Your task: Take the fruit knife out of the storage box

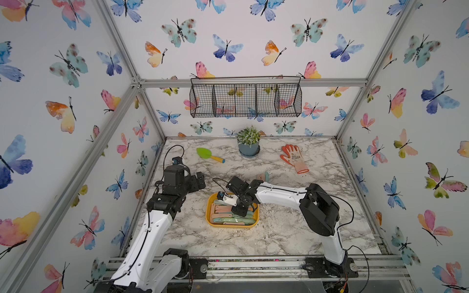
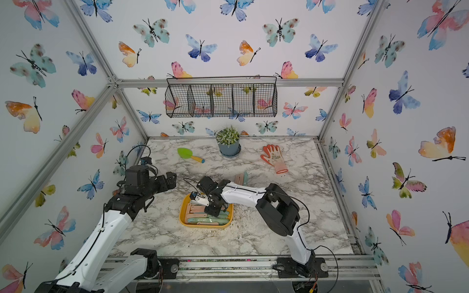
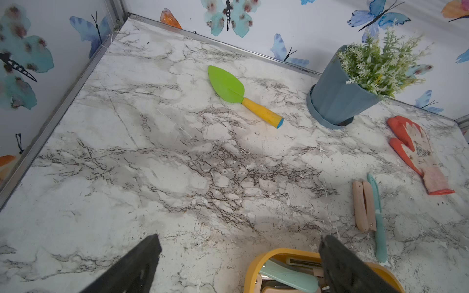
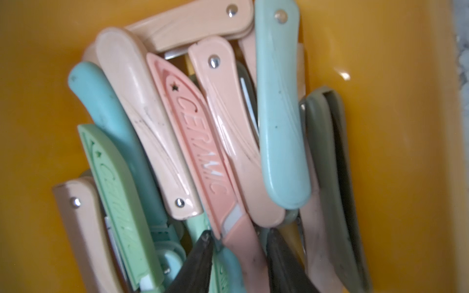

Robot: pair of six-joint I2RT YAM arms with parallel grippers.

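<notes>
A yellow storage box [image 1: 211, 220] holds several pastel knives. My right gripper is down in it, part open, its fingertips at a pink knife [image 4: 195, 141] marked CERAMIC; whether they touch it is unclear. A light green knife [image 4: 112, 190] and a light blue one [image 4: 281, 112] lie nearby in the box. My left gripper hangs over the table left of the box, its fingers apart with nothing visible between them.
Loose knives [image 3: 366, 205] lie behind the box. Further back are a green trowel [image 1: 205, 153], a potted plant [image 1: 248, 141] and a glove [image 1: 295, 158]. The table's left-front area is clear.
</notes>
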